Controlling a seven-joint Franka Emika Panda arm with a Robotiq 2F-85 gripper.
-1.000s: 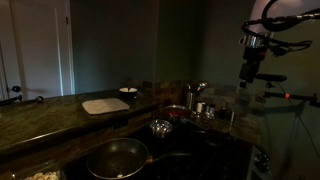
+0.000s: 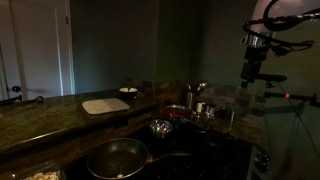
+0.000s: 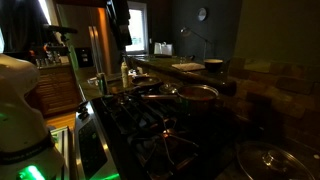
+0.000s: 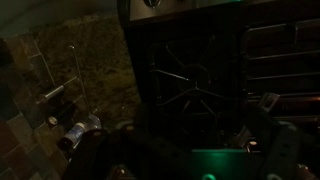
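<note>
High at the right of the first exterior view hangs my gripper, well above the stove and apart from everything. It is too dark there to make out whether its fingers are open or shut. A dark frying pan sits at the front of the stove, with its handle pointing right. Behind it are a shiny metal bowl and a reddish pan. Looking down, the wrist view shows a bare burner grate; the gripper's parts along its lower edge are only dark shapes.
A pale board and a small bowl rest on the raised counter. Utensils stand at the back. Several bottles stand on the counter beside the stove. A glass lid lies at the near right in the second exterior view.
</note>
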